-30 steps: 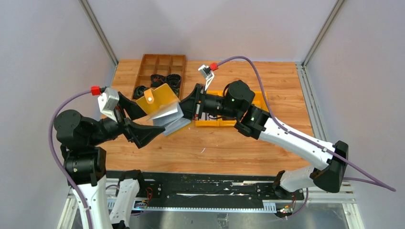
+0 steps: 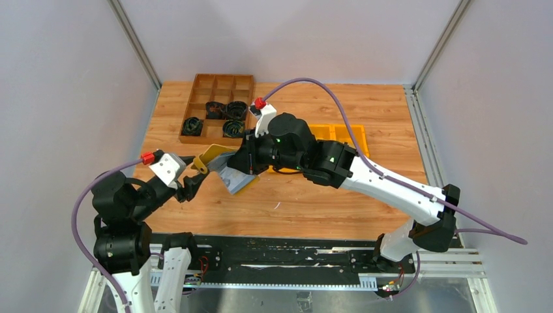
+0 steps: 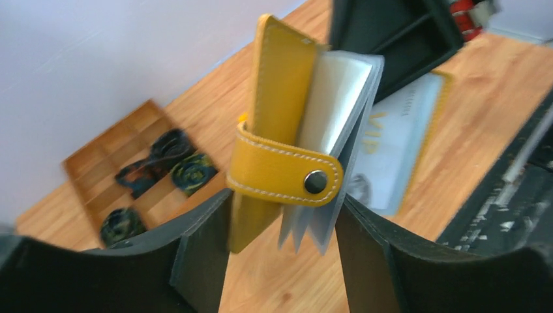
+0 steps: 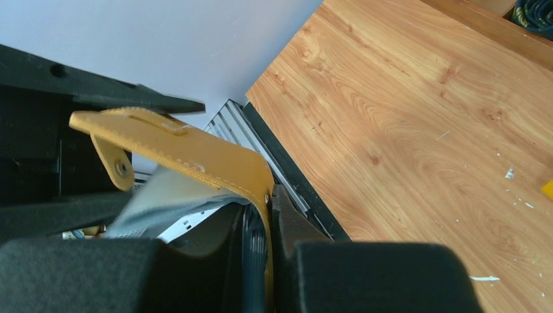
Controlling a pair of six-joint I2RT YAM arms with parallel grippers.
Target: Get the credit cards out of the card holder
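The yellow card holder [image 2: 217,152] hangs above the table, splayed open, with clear pale sleeves [image 3: 339,98]. My right gripper is shut on its spine side. In the left wrist view, the cover with its snap strap [image 3: 277,166] and some sleeves pass between the fingers of my left gripper. Those fingers stand part open, one on each side, and the bundle is not visibly squeezed. Behind, a pale card [image 3: 394,130] with gold lettering shows against the other cover. Other cards cannot be made out clearly.
A wooden compartment tray [image 2: 184,134] with several dark coiled items stands at the back left. Behind the right arm lies a yellow tray [image 2: 358,135], partly hidden. Bare tabletop [image 2: 287,215] stretches across the front, with small white scraps.
The left gripper has narrowed its wide gap and moved down, around the cover and sleeves. The right arm has shifted left and turned the holder, its cover now tilted more edge-on.
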